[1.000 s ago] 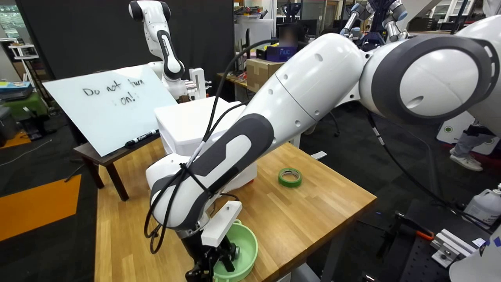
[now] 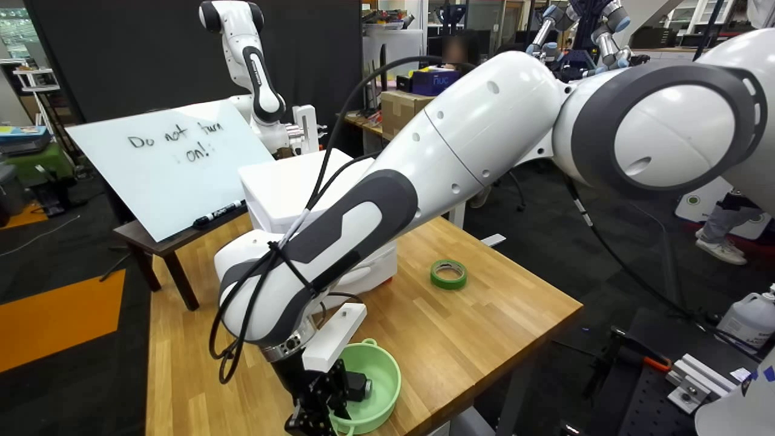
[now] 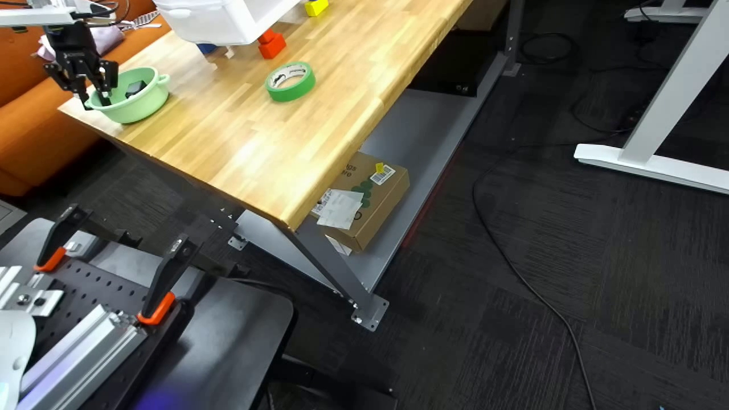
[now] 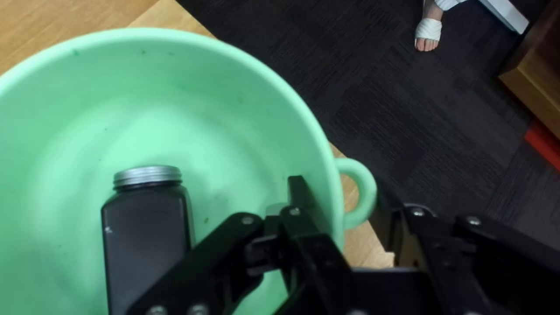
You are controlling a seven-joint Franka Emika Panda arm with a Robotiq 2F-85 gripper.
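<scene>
A light green bowl (image 4: 173,68) with small loop handles rests on the wooden table near its edge. Inside it lies a black jar (image 4: 144,241) with a silver lid. My gripper is shut on the bowl's side at one handle: one finger (image 4: 303,197) reaches inside the wall, and the other is outside, beyond the handle. Exterior view 2 shows the same green bowl (image 3: 147,108) at the table's far left corner, with the gripper (image 3: 95,95) over its left rim. The fingertips are mostly hidden in exterior view 1.
Green tape (image 2: 448,275) lies flat on the table, well away from the bowl. A white bin (image 3: 218,20) stands behind, with red blocks (image 3: 271,44) and a yellow block (image 3: 315,7) near it. Much of the tabletop around the tape is bare.
The arm and gripper have shifted slightly left in exterior view 1, uncovering more of the jar. The bowl looks moved only a little, if at all.
</scene>
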